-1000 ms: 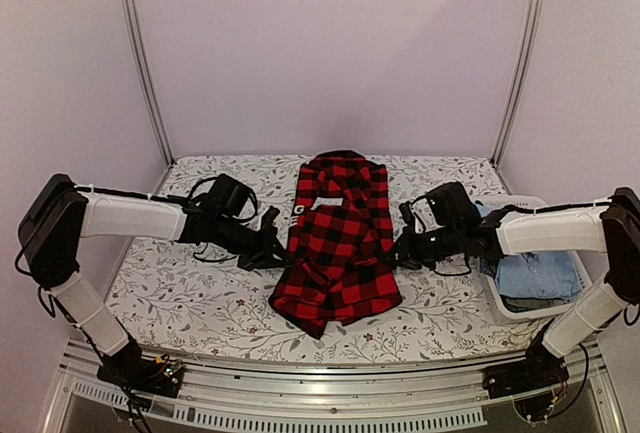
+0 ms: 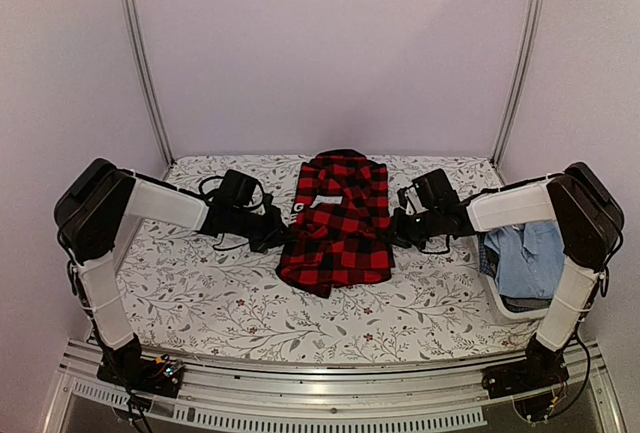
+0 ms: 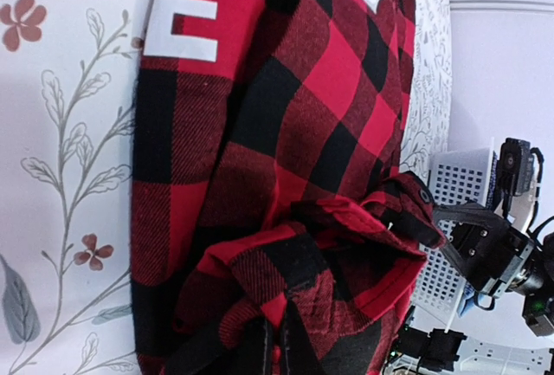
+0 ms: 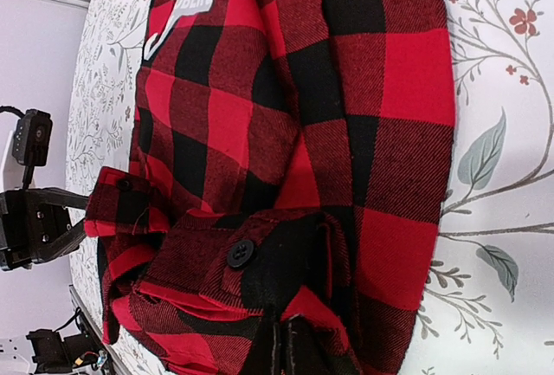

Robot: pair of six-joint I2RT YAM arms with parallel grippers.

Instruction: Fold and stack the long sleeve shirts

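The red-and-black checked shirt [image 2: 345,223] lies in the middle of the table, its body folded narrow and white lettering showing on it. My left gripper is shut on the shirt's cloth at its left edge, where the fabric bunches up into its fingers. Across from it, my right gripper is likewise shut on cloth at the right edge, close by a dark button. Between the two, the fabric rises in loose folds. The lower part of the shirt spreads toward the table's front, its hem slanted. The fingertips are partly hidden by cloth.
At the right edge stands a white basket [image 2: 512,315] holding folded blue clothes [image 2: 528,258], underneath the right arm. Bare patterned table [image 2: 230,313] lies to the left and in front of the shirt.
Both grippers have moved a little toward the back of the table. The shirt's lower part has come up with them, so its hem lies farther from the front edge and the folds between are fuller.
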